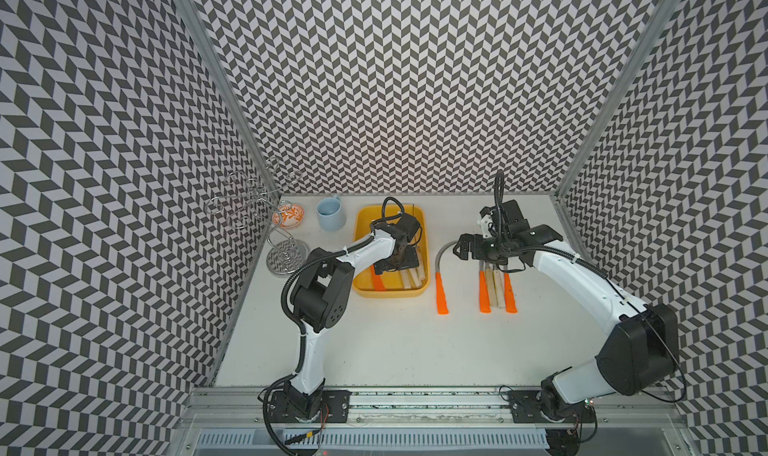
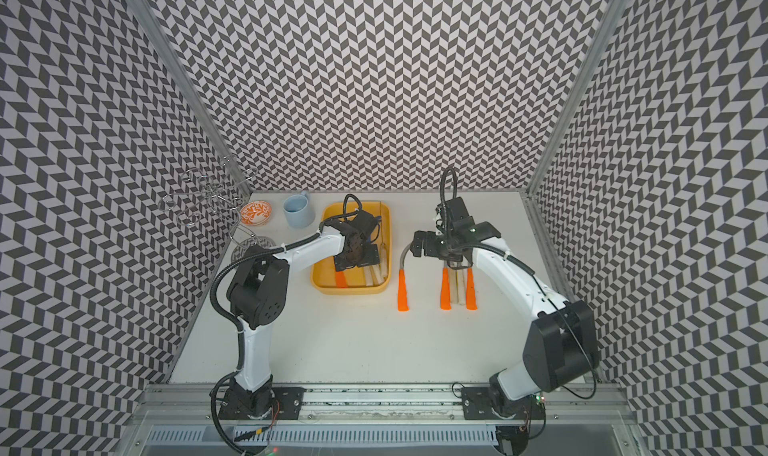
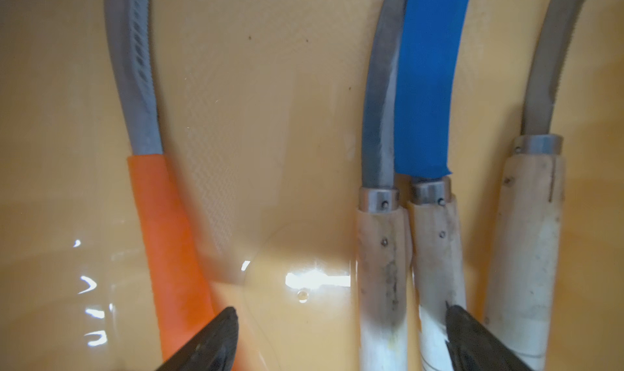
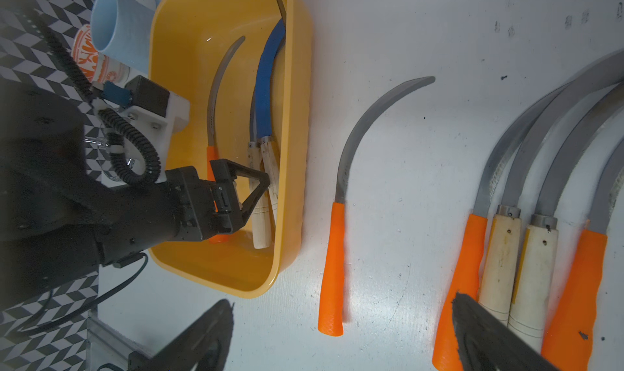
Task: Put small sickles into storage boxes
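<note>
In the yellow box (image 4: 295,130) lie an orange-handled sickle (image 3: 165,241) and several wooden-handled ones, among them a sickle with a blue-wrapped blade (image 3: 429,78). Over the box hangs my left gripper, its fingers wide apart and holding nothing. Just right of the box, a lone orange-handled sickle (image 4: 334,254) rests on the table. My right gripper is open above the table, with empty space between its fingers. Farther right lies a row of sickles, with orange handles (image 4: 464,280) and wooden handles (image 4: 533,280) side by side.
A light blue mug (image 1: 330,214) stands left of the box at the back. Beside it are an orange-patterned bowl (image 1: 289,214) and a wire rack (image 1: 286,256). The front of the white table (image 1: 400,344) is clear.
</note>
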